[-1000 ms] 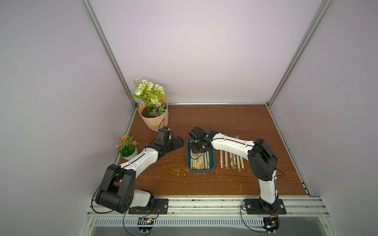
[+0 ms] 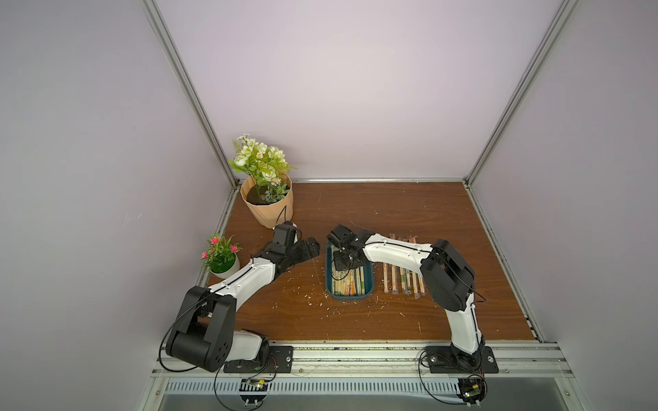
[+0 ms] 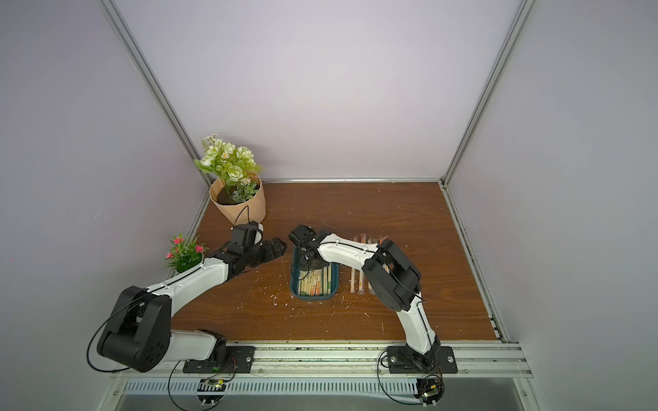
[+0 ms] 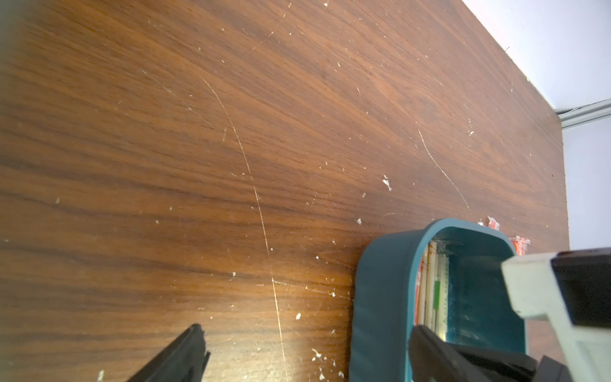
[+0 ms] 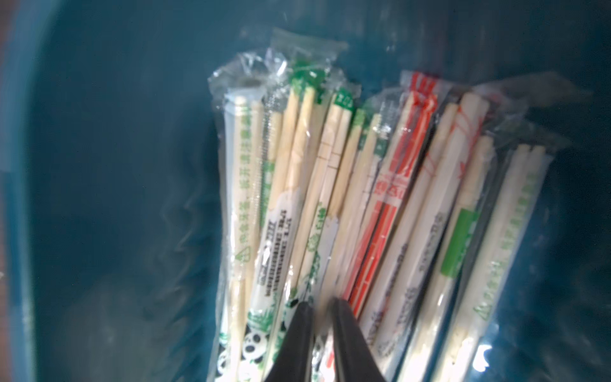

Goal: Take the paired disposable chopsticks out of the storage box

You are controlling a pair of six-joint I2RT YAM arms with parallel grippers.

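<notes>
A teal storage box point(image 2: 370, 281) stands mid-table, holding several wrapped chopstick pairs point(image 5: 280, 229) with green and red printed wrappers. My right gripper is down inside it, its dark fingertips close together over the middle chopsticks; whether anything is between them is unclear. The top views show the wrist hiding part of the box. My left gripper hangs just left of the box, open, with bare table between its fingers.
Several wrapped pairs point(image 2: 394, 277) lie in a row right of the box. A large flower pot point(image 2: 267, 209) and a small pink-flowered plant point(image 2: 220, 257) stand at left. The table's back is clear.
My right arm has shifted slightly, its wrist a little lower and its elbow a little leftward. The left arm and box have not moved.
</notes>
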